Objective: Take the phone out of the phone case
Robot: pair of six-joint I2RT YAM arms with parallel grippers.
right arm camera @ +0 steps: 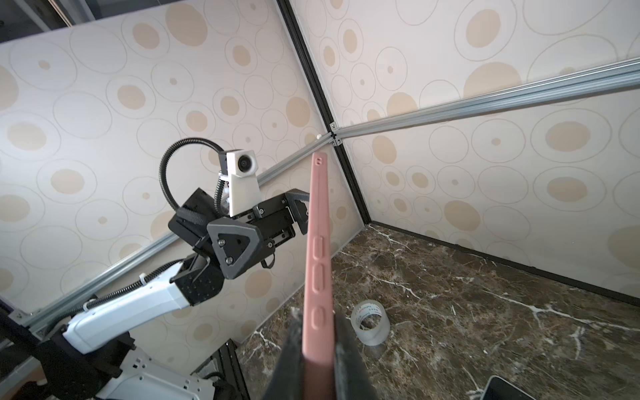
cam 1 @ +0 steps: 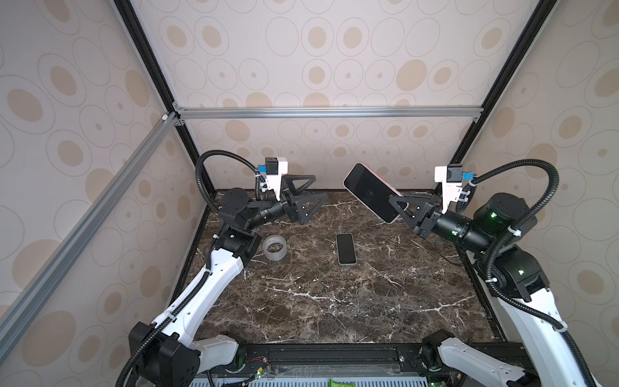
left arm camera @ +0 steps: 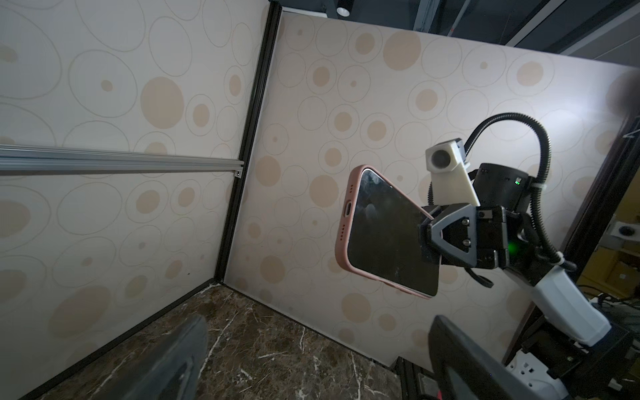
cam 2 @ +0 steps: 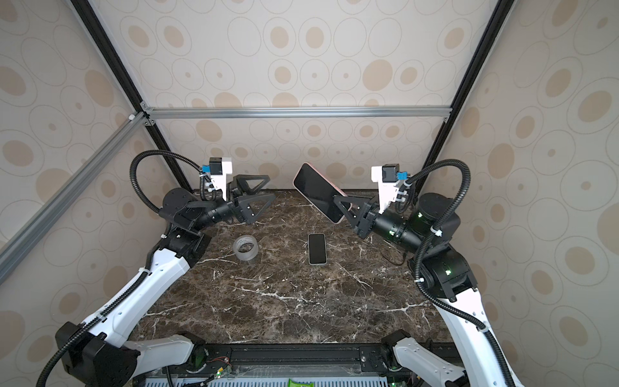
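Note:
A phone in a pink case hangs tilted above the table, screen showing, with my right gripper shut on its end near the right. In the left wrist view the pink rim of the case surrounds the dark screen. In the right wrist view it is edge-on, between the fingers. My left gripper stands open to the left of the cased phone, apart from it, with nothing between its fingers.
A smaller phone lies on the marble table below. A roll of clear tape lies to its left. The front of the table is clear; walls enclose the sides and back.

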